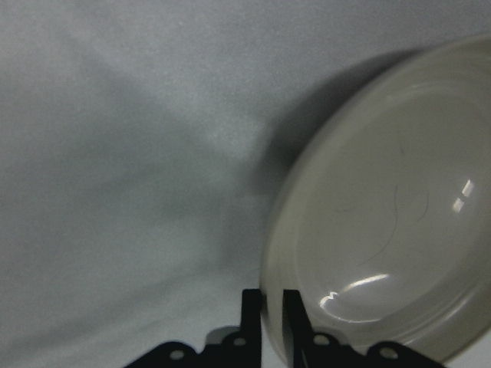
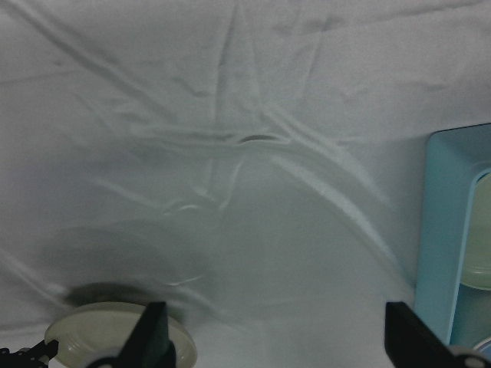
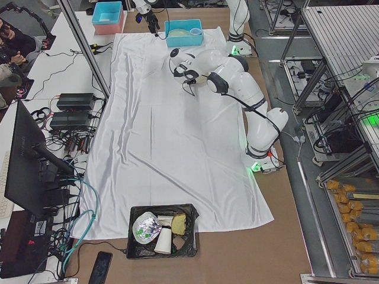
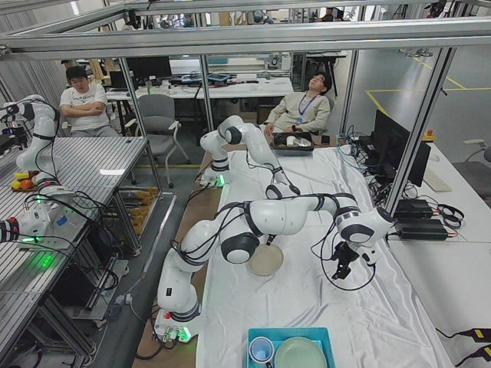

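A cream bowl (image 4: 265, 261) rests on the white cloth, filling the right of the left wrist view (image 1: 383, 199). My left gripper is at its near rim, one finger on either side; whether it is gripping cannot be told. My right gripper is open over bare cloth, with the bowl (image 2: 100, 333) at lower left in its view and a blue bin (image 2: 445, 207) at right. In the right camera view it (image 4: 341, 268) hangs right of the bowl.
The blue bin (image 3: 185, 43) holds a green plate (image 4: 299, 353) and a cup (image 4: 261, 350). A black tray (image 3: 148, 248) with items stands at the other end. The middle cloth is largely clear.
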